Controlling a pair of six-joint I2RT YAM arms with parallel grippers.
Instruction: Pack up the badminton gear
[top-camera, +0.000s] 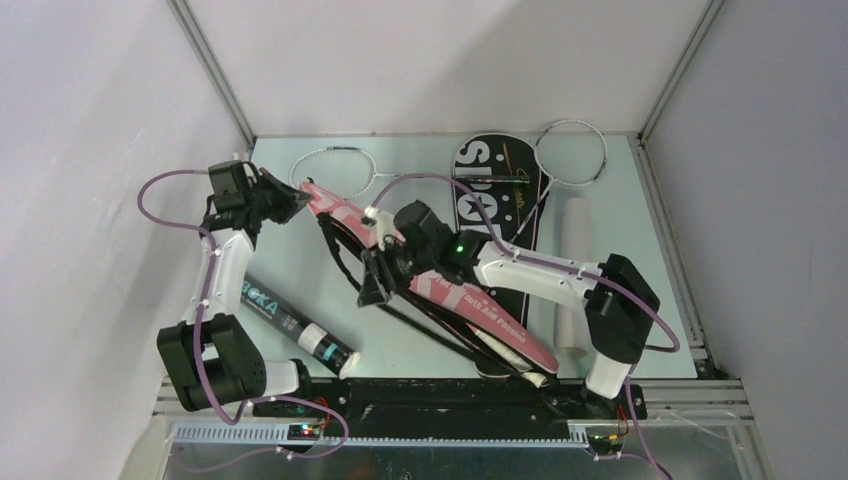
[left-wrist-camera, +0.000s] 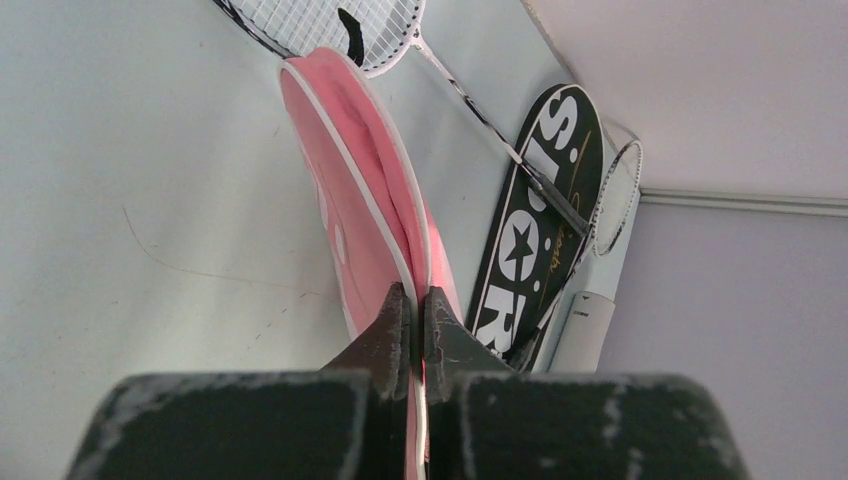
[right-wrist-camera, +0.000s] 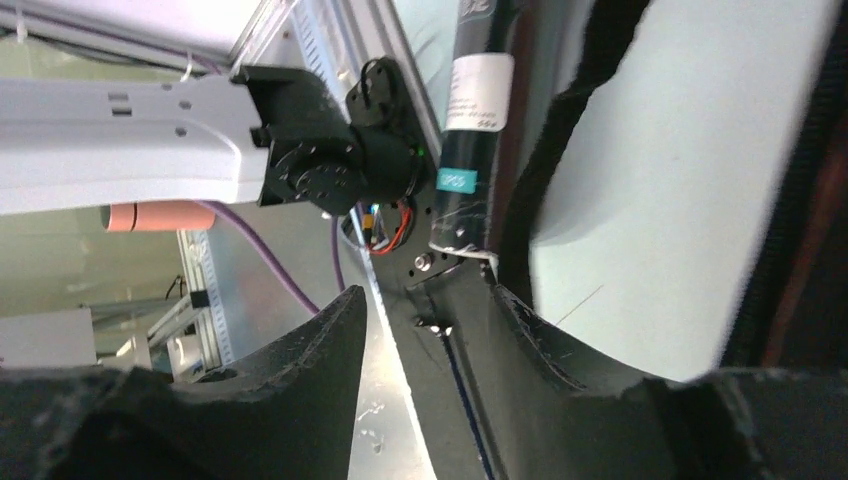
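A pink racket bag with black straps lies diagonally across the table. At its upper end my left gripper is shut on the bag's edge; the left wrist view shows the white piping pinched between the fingertips. My right gripper stands open over the bag's left side, with a hanging black strap near its right finger. Two rackets, a black S.STAR cover and a white roll lie around the bag.
A dark shuttlecock tube lies at the front left beside my left arm. The bare table is clear between tube and bag. Walls bound the table at back and sides.
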